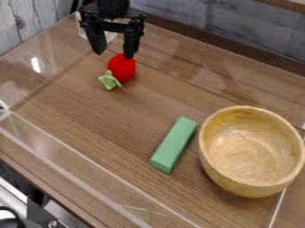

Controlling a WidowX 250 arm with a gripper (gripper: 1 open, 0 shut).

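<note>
My dark gripper (112, 36) is at the top left, above a red strawberry-like object (121, 66) with a green top. It stands open. A green bar (174, 144) lies on the wooden table (84, 134) at the lower middle, and a beige bowl (245, 151) sits at the right.
A pale, partly hidden object lies behind the gripper near the back left. The middle and right rear of the table are clear. The table's left edge shows at the lower left.
</note>
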